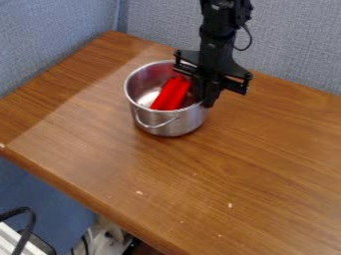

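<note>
A steel pot with a wire handle stands on the wooden table. Inside it lies a red elongated object. My black gripper reaches down from above at the pot's back right rim, beside the red object, with its fingertips partly hidden within the pot. Whether its fingers are open or shut is hard to make out.
Padded grey-blue walls border the table at the back and left. The table is clear to the right and in front. Cables and a white item sit below the near left edge.
</note>
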